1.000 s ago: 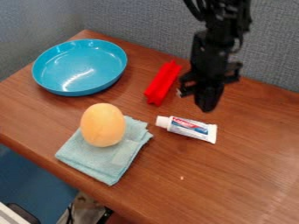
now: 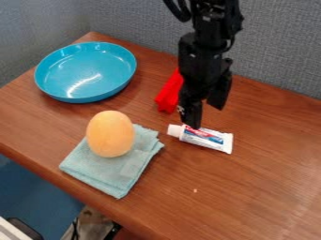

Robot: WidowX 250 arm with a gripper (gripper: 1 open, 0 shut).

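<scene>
My black gripper [image 2: 191,114] points down over a white toothpaste tube [image 2: 208,140], its open fingers reaching to just above or around the tube's left half; exact contact is unclear. The tube lies on the wooden table. Behind the gripper, to its left, a red object [image 2: 168,95] is partly hidden.
A blue bowl [image 2: 84,70] sits at the back left. An orange egg-shaped object [image 2: 111,134] rests on a light blue cloth [image 2: 101,177] at the front left. The table's right part [image 2: 273,178] is clear; grey panels border the back.
The gripper has moved left and down toward the toothpaste tube. The tube and other objects have stayed in place.
</scene>
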